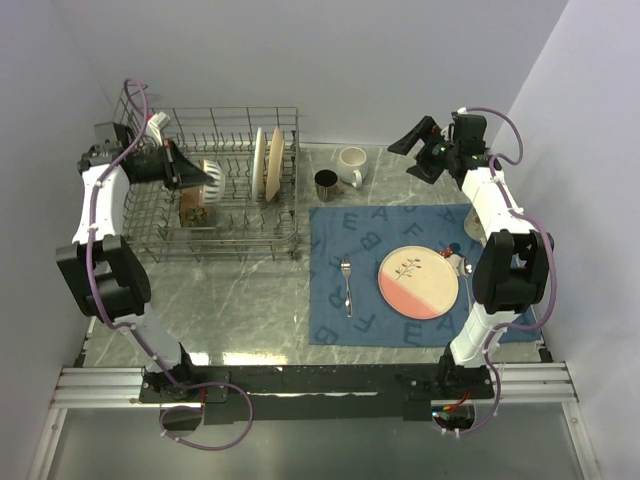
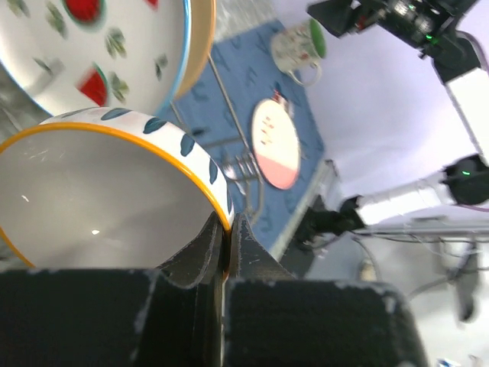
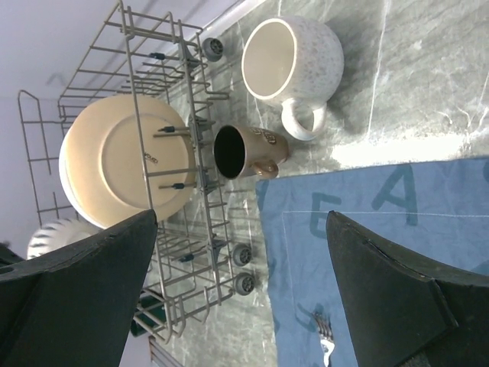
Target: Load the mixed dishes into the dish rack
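My left gripper (image 1: 200, 182) is shut on the rim of a white bowl (image 1: 213, 183) with dark leaf marks, over the left half of the wire dish rack (image 1: 268, 238). In the left wrist view the bowl (image 2: 114, 187) shows its orange rim pinched between the fingertips. Two plates (image 1: 273, 165) stand upright side by side in the rack. My right gripper (image 1: 412, 155) is open and empty, above the counter at the right. A plate (image 1: 418, 283) and a fork (image 1: 347, 287) lie on the blue cloth. A brown mug (image 1: 327, 184) and a speckled white mug (image 1: 352, 166) stand beside the rack.
A brown block-like holder (image 1: 192, 208) sits in the rack, partly below the left gripper. Another mug (image 2: 296, 52) stands near the right arm. Bare counter (image 1: 235, 310) lies in front of the rack.
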